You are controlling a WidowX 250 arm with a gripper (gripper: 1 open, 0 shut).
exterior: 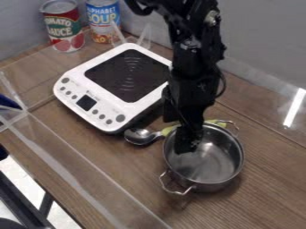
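A steel pot (209,168) with wire handles sits on the wooden table at the lower right. My black gripper (185,130) reaches down over the pot's back-left rim, its fingers dark and overlapping the pot, so their opening is unclear. A spoon (141,137) with a yellow-green handle lies behind and left of the pot, partly hidden by the gripper. A white induction cooker (75,85) with a black plate stands to the left.
A tomato sauce can (63,27) and an alphabet soup can (103,20) stand at the back left against the wall. The table (120,188) is otherwise clear at the front and at the right.
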